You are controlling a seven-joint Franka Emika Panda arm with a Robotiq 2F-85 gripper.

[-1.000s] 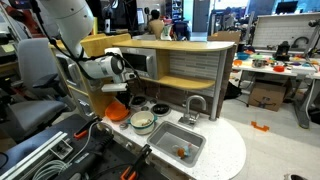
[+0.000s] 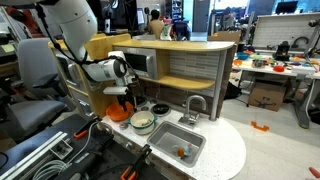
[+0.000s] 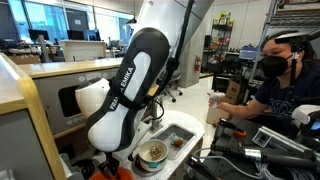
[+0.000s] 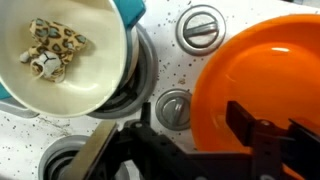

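An orange bowl (image 4: pixel 275 75) fills the right side of the wrist view; in exterior view 1 the same orange bowl (image 2: pixel 117 113) lies at the counter's left. My gripper is low at it, fingers apart, one finger (image 4: pixel 240 118) over the bowl and the other over the stove top outside its rim. The bowl's near rim runs between them; whether either finger touches it I cannot tell. Left of it stands a pot (image 4: pixel 60 95), pale inside, with a leopard-print plush toy (image 4: pixel 55 48) in it. Exterior view 2 shows the gripper (image 3: pixel 110 163) at the bowl (image 3: pixel 103 175).
Stove knobs (image 4: pixel 173 109) sit between pot and bowl. A sink (image 2: pixel 178 146) with a faucet (image 2: pixel 194 103) is to the right, and a dark pan (image 2: pixel 160 108) lies behind the pot. A shelf and microwave (image 2: pixel 138 63) stand behind the arm. The counter's right side is clear.
The arm has come down, bringing the gripper from above the orange bowl to its level. The bowl and pot appear to stay in place.
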